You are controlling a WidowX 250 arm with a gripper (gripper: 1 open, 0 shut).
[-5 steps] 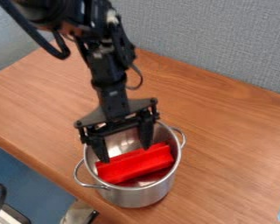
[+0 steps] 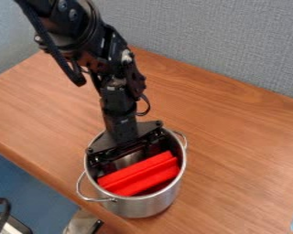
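Note:
A steel pot [image 2: 146,204] with two side handles stands near the left edge of the wooden table. Inside it lies a red block-like object [image 2: 144,175], filling much of the lower right of the pot. My black gripper [image 2: 124,155] reaches down into the back left of the pot, beside the red object. It is open; its fingertips are partly hidden by the pot and the object, and nothing shows held between them.
The wooden table [image 2: 241,155] is clear to the right of and behind the pot. A grey wall [image 2: 211,37] runs along the back. A blue floor area and some hardware lie off the table's left edge at the bottom left.
My gripper has gone lower into the pot, almost straight down from where it hung over the rim. The red object looks slightly shifted.

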